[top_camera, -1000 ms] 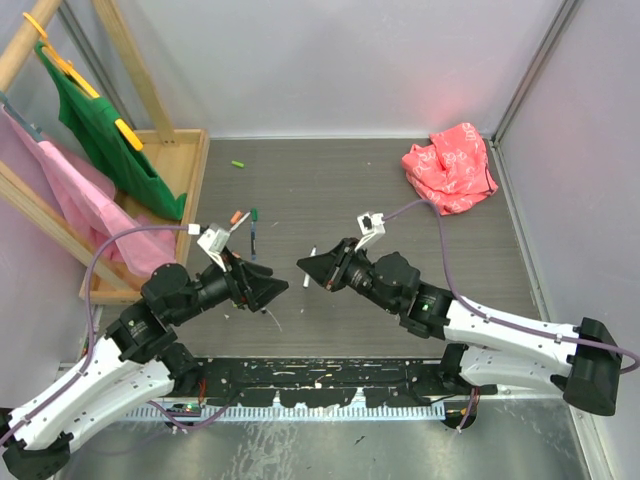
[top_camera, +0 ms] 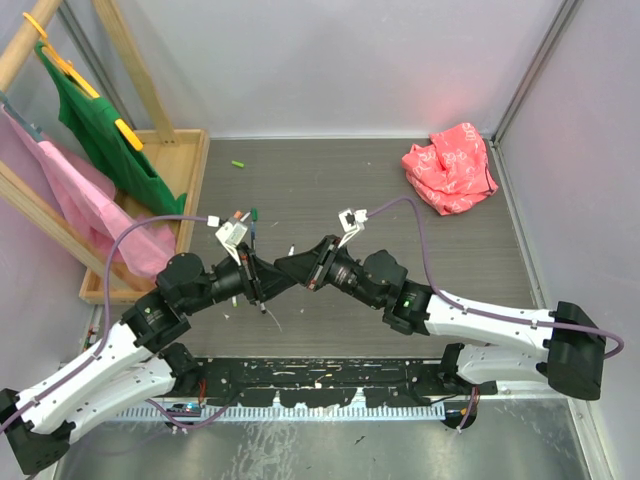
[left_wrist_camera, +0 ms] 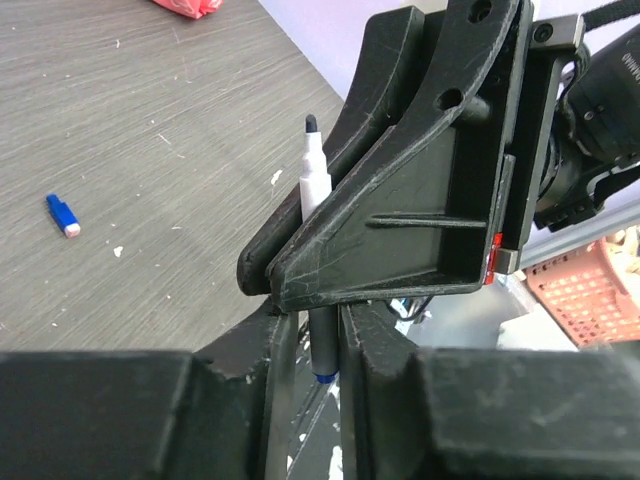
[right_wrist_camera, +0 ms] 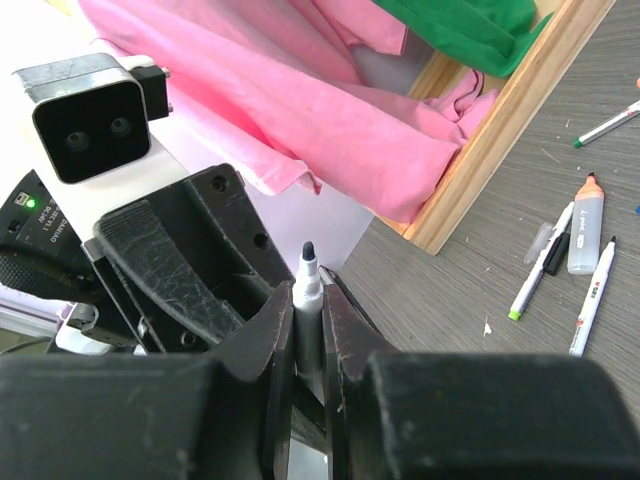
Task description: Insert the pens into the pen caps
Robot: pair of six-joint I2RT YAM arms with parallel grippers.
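Observation:
A white pen (left_wrist_camera: 315, 180) stands uncapped, its black tip up and a dark lower part ending in blue. My right gripper is shut on this pen (right_wrist_camera: 308, 290). My left gripper stands part open just below, its fingers (left_wrist_camera: 382, 375) on either side of the dark lower end, with a narrow gap showing. In the top view both grippers meet nose to nose above the table, the pen (top_camera: 291, 250) just peeking out. A loose blue cap (left_wrist_camera: 63, 216) lies on the table.
In the right wrist view lie an orange marker (right_wrist_camera: 587, 230), a green-tipped pen (right_wrist_camera: 540, 270), a black cap (right_wrist_camera: 558, 254), a clear cap (right_wrist_camera: 538, 243) and another white pen (right_wrist_camera: 595, 300). A wooden rack (top_camera: 190, 180) stands left, a red cloth bundle (top_camera: 450, 170) back right. The middle back is clear.
Both grippers have come together: the left moved right and slightly back, the right moved left with the white pen. The gap between them has closed.

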